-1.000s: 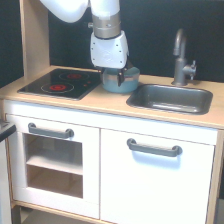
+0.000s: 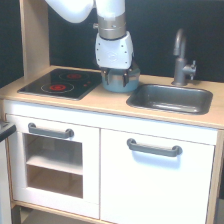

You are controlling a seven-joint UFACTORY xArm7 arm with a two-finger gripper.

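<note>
A blue pot stands on the wooden counter between the stove and the sink, its upper part largely hidden by the hand. Directly over it, my gripper points downward with its dark fingers at the level of the pot's rim. How far apart the fingers are is too small to make out. Whether they touch the pot cannot be told either.
To the left is a black stove top with red-ringed burners. On the right lie the sink and its tall grey faucet. Below are a white door and an open-fronted cabinet.
My gripper has shifted a little to the right and lower, covering more of the pot. The pot appears to be in about the same place.
</note>
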